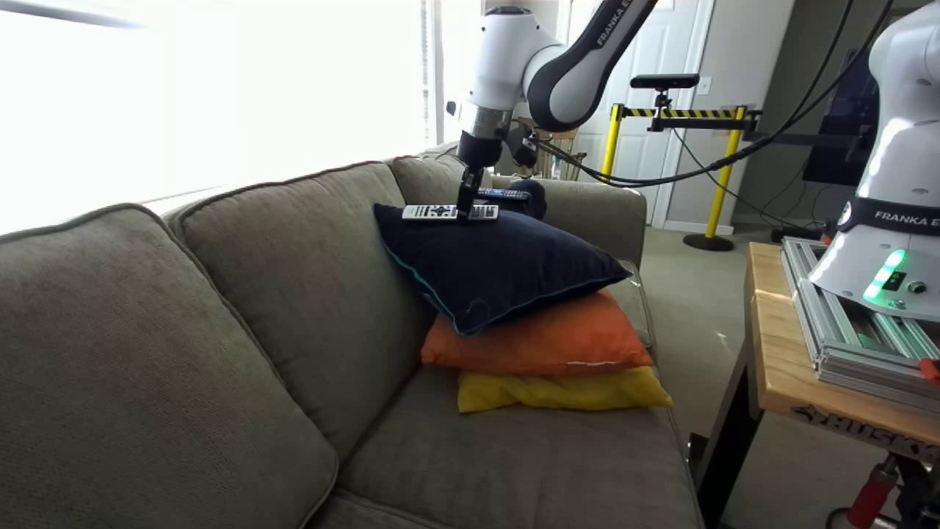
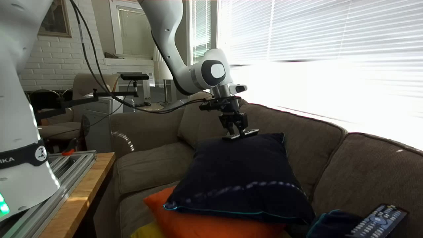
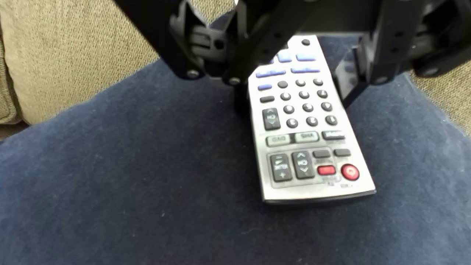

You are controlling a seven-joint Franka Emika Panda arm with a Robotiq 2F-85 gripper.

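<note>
A silver remote control (image 1: 432, 211) with grey, blue and red buttons is at the top of the dark blue pillow (image 1: 520, 264). My gripper is shut on it, one finger along each long side, as the wrist view shows. The remote's near end with the red buttons sticks out from between the fingers; its far end is partly covered by the gripper. In exterior view 2 the remote (image 2: 251, 133) shows as a thin edge beneath the gripper (image 2: 237, 134). Whether it still touches the pillow, I cannot tell.
Beneath the blue pillow are an orange pillow (image 1: 537, 339) and a yellow pillow (image 1: 564, 391), stacked on the grey-brown sofa (image 1: 493, 458). A second, dark remote (image 2: 378, 222) lies on another dark blue cushion (image 2: 337, 222). The sofa's near seat is clear in exterior view 1.
</note>
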